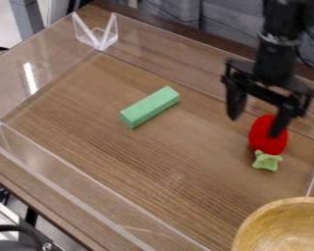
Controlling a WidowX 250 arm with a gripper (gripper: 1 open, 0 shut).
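My gripper [258,108] hangs over the right side of the wooden table, its dark fingers pointing down and open, just above a red oval object [269,132]. A pale green star-shaped piece [266,160] lies directly below the red object. Whether the fingers touch the red object is unclear.
A green bar [150,107] lies diagonally left of centre. A clear plastic corner piece stands at the back left. Part of a yellow bowl [281,230] shows at the front right. The table's front left [81,167] is clear.
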